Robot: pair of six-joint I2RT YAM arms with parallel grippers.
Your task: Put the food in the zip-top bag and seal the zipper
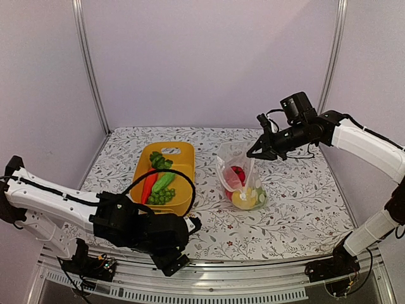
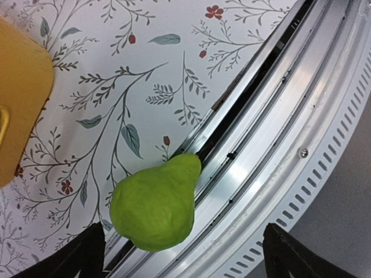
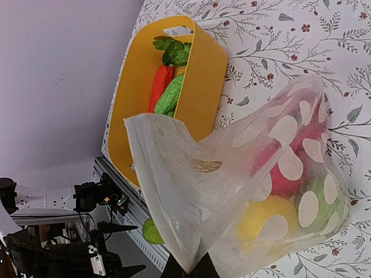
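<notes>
The green pear (image 2: pixel 153 205) lies on its side across the table's front edge and the metal rail. In the left wrist view my left gripper is open, its fingers (image 2: pixel 78 258) wide apart with nothing held; the pear is ahead, nearer the left finger. From the top, the left arm hides the pear. Clear and white-dotted, the zip top bag (image 1: pixel 233 158) stands with its mouth open, holding red and pink food, a yellow item (image 3: pixel 264 217) and a green one (image 3: pixel 319 202). At the bag's upper rim, my right gripper is shut on it.
Left of the bag, a yellow bin (image 1: pixel 183 152) holds a red pepper (image 1: pixel 149 185), a green ridged vegetable (image 1: pixel 163 182), green grapes (image 1: pixel 161 196) and leafy greens. The slotted rail (image 1: pixel 209 293) runs along the front. The patterned table is bare at front right.
</notes>
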